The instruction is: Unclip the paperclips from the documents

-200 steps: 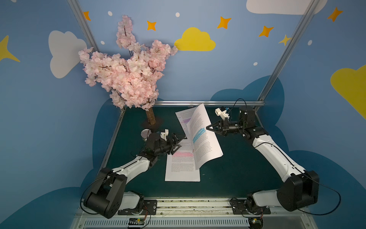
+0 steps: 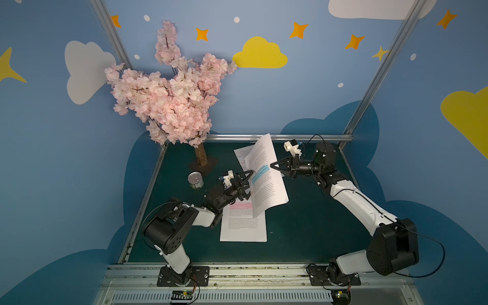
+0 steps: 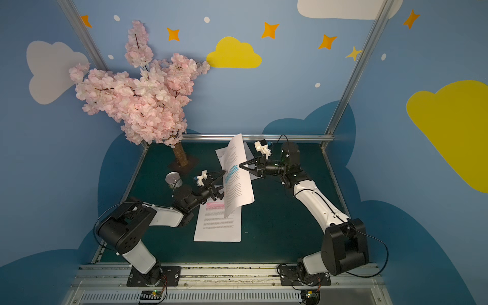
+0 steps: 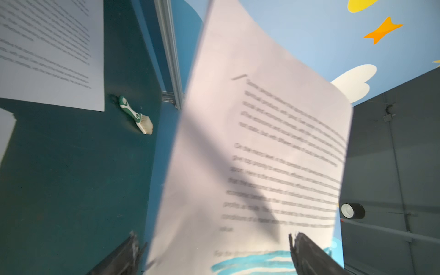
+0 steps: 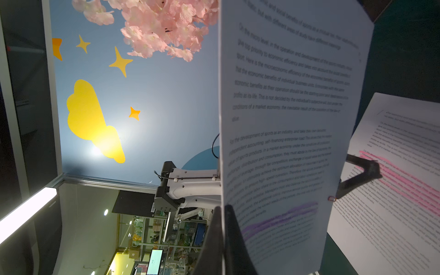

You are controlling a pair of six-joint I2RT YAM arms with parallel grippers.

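Note:
A document with blue highlighting (image 2: 265,185) is held upright above the table, its pages bowed. My right gripper (image 2: 273,165) is shut on its right edge; in the right wrist view that edge runs down between the fingers. My left gripper (image 2: 249,185) is open at the document's left edge. In the left wrist view the blurred document spans the gap between its fingers; whether it touches them I cannot tell. A short dark mark near the page corner may be a staple. No paperclip can be made out. A pink-highlighted document (image 2: 244,223) lies flat below.
Another document (image 2: 242,153) lies at the back, partly covered. A round metal tin (image 2: 195,179) stands near the blossom tree (image 2: 201,154) at the left. A green-handled brush (image 4: 133,112) lies by the table edge. The right front of the table is clear.
My left gripper has moved right and up to the held document's edge. My right gripper has shifted slightly left with the document, whose pages stand more upright.

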